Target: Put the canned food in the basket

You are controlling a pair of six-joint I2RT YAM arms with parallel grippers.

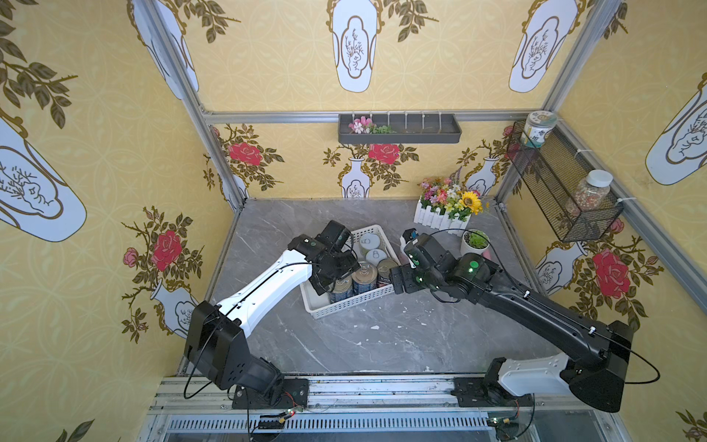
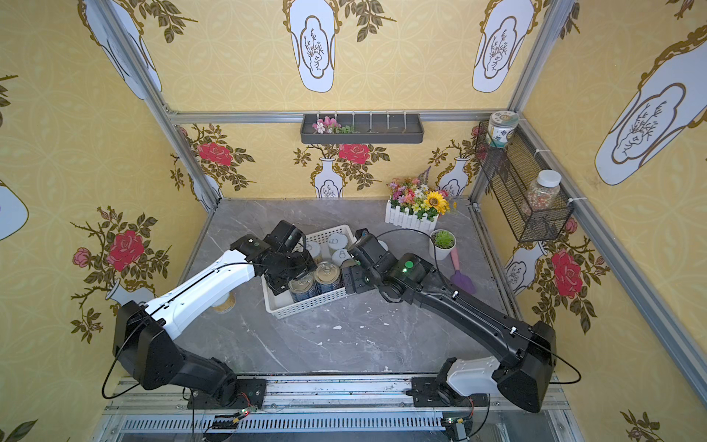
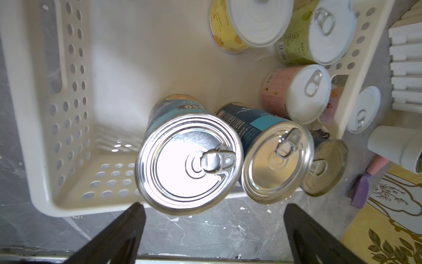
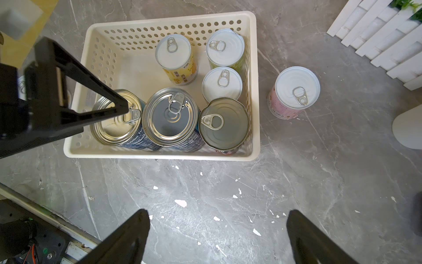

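A white perforated basket [image 4: 254, 52] on the grey table holds several cans: yellow [image 4: 173, 66], green [image 4: 225, 46], a white-lidded one [image 4: 222, 85] and larger metal-lidded ones [image 3: 189, 162]. A pink can [image 4: 292, 92] stands outside it to the right. In the top right view another can [image 2: 224, 302] is on the table left of the basket, partly behind the left arm. My left gripper is open above the basket's front left, nothing held. My right gripper is open near the basket's right end, nothing between its fingers.
A flower planter [image 1: 442, 217], a small potted plant [image 1: 475, 239] and a purple-pink tool [image 2: 460, 276] are at the back right. A wire shelf with jars [image 1: 559, 176] hangs on the right wall. Bare table lies in front of the basket and at the back left.
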